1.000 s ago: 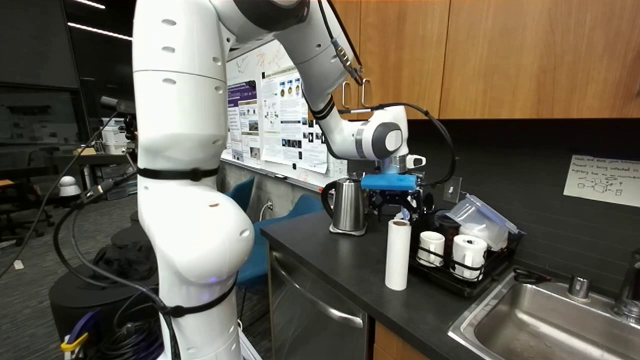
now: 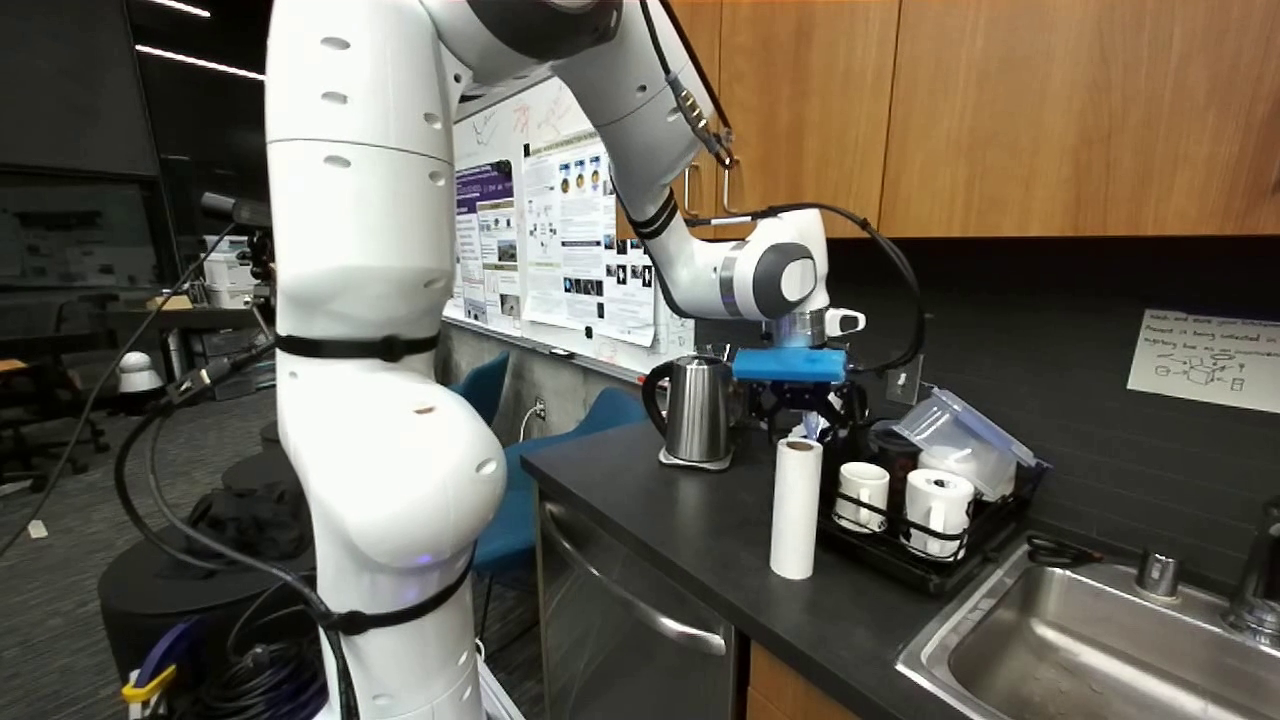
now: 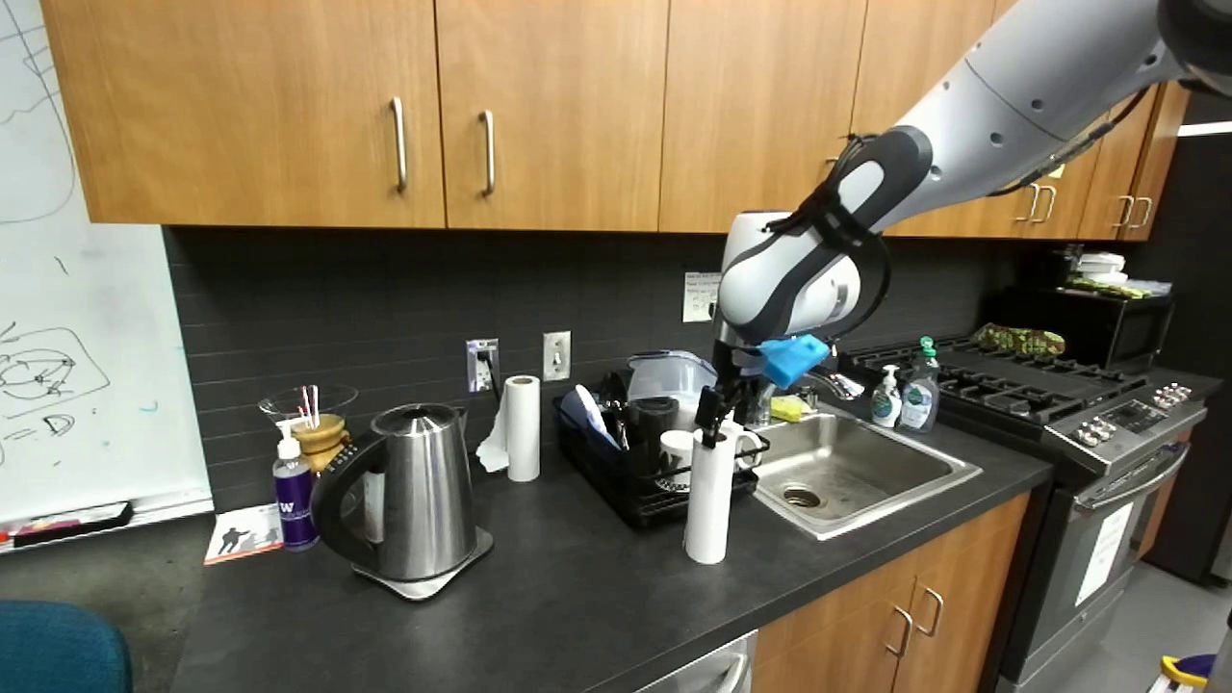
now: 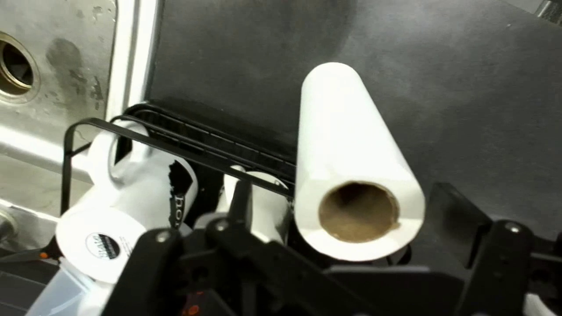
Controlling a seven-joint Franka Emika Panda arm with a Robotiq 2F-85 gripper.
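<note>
A white paper roll (image 2: 794, 510) stands upright on the dark counter, in front of the dish rack. Close by its top, my gripper (image 2: 806, 414) points down, a blue piece (image 2: 789, 365) fixed above it. From the wrist, the roll (image 4: 347, 142) shows its brown cardboard core and lies across the space between my widely parted fingers. Open fingers hold nothing. In the second exterior view, the fingertips hang about at the height of the roll's top (image 3: 709, 497); whether they touch it cannot be told.
A black dish rack (image 3: 637, 491) with mugs (image 2: 939, 510) and a clear tub (image 2: 960, 438) stands beside the roll. Past it lies the sink (image 2: 1080, 636). A steel kettle (image 3: 422, 497) and a second paper roll (image 3: 523, 427) are farther left. The counter's front is clear.
My gripper and wrist have shifted slightly to the right in the first exterior view. The paper roll and the rack have stayed in place.
</note>
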